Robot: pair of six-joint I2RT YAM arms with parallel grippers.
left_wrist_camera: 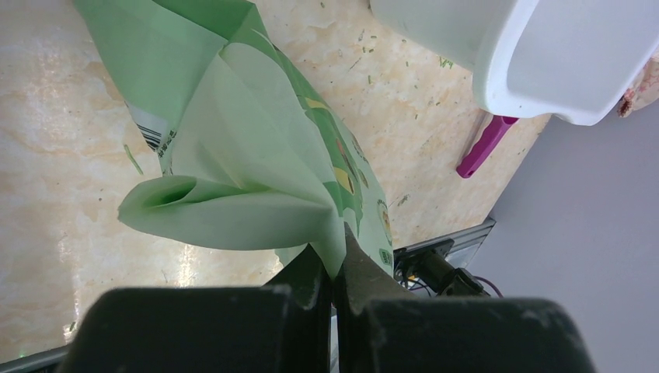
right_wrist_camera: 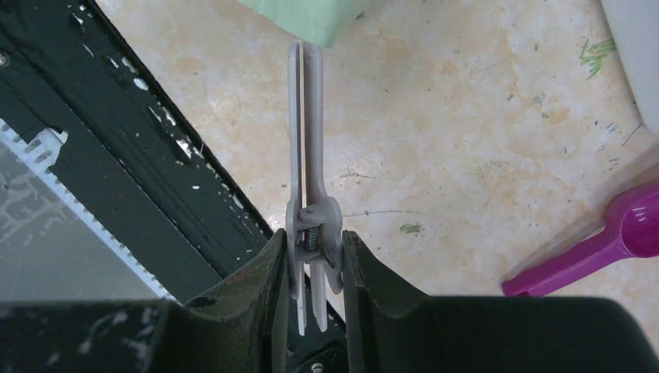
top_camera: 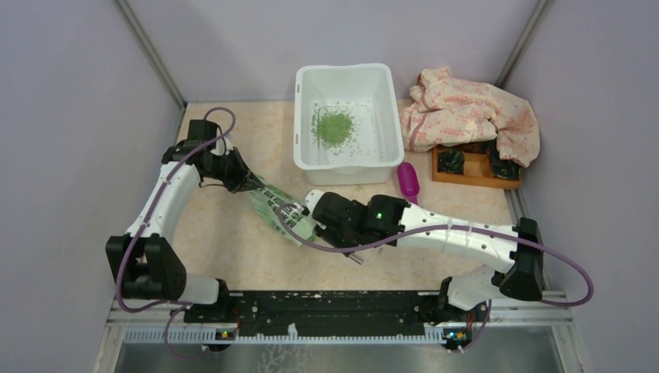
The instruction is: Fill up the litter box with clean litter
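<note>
The green litter bag (top_camera: 281,211) hangs at a slant, its top pinched by my left gripper (top_camera: 252,183). In the left wrist view, folded green film (left_wrist_camera: 256,221) runs into the shut fingertips of that gripper. My right gripper is shut on a grey spring-hinged tool (right_wrist_camera: 313,148), like a clip or snips. One end of this tool points at the bag's pale green edge (right_wrist_camera: 315,23); whether they touch is unclear. Behind them stands the white litter box (top_camera: 373,144), with a small patch of green litter (top_camera: 334,128) on its floor.
A purple scoop (top_camera: 408,180) lies by the box's front right corner. Back right, patterned cloth (top_camera: 474,109) partly covers a wooden tray (top_camera: 475,180) holding dark bundles. Scattered green bits dot the tabletop. Its front left area is clear.
</note>
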